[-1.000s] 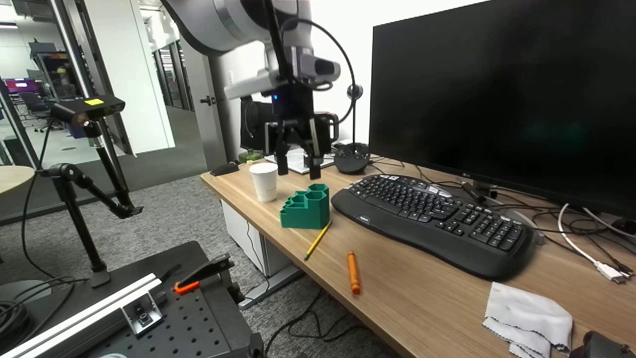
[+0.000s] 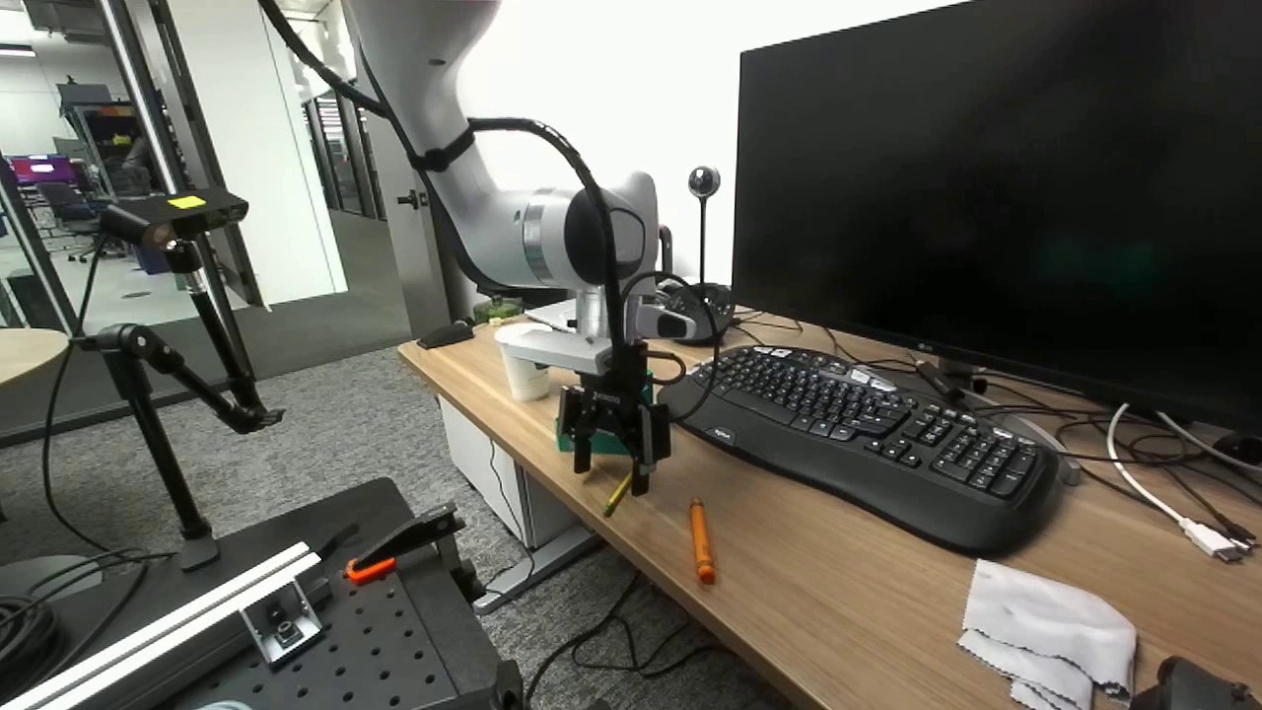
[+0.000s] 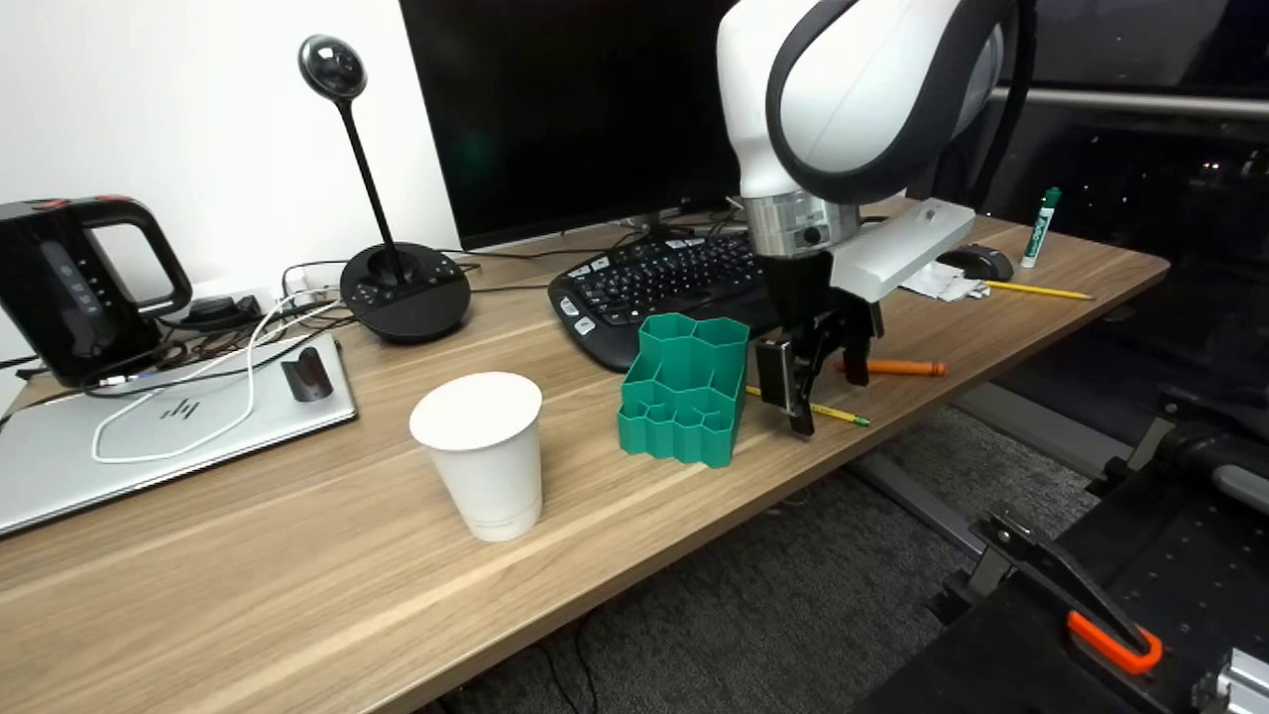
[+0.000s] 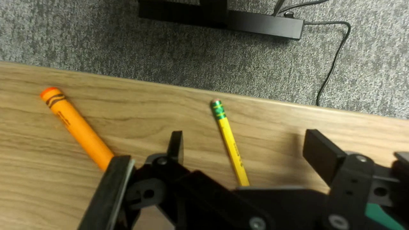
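Observation:
A yellow pencil [image 4: 232,149] with a green ferrule lies on the desk, its eraser end toward the front edge. My gripper stands open low over it, one finger to each side, with the pencil in the gap and untouched as far as shows. In exterior view 1 the gripper [image 2: 612,471] partly covers the pencil [image 2: 617,495]. Right behind, the green organizer [image 3: 681,393] stands upright on the desk. An orange marker-like crayon [image 4: 78,128] lies apart on the desk, partly behind a finger in the wrist view.
A white cup [image 3: 482,458] stands near the organizer. The black keyboard [image 2: 864,432] and monitor [image 2: 1006,225] line the back. A white cloth [image 2: 1047,633] lies at the right in exterior view 1. Close by runs the desk's front edge.
The arm has come down and forward from above the organizer to the pencil. The gripper is still open; pencil, crayon and organizer appear unmoved.

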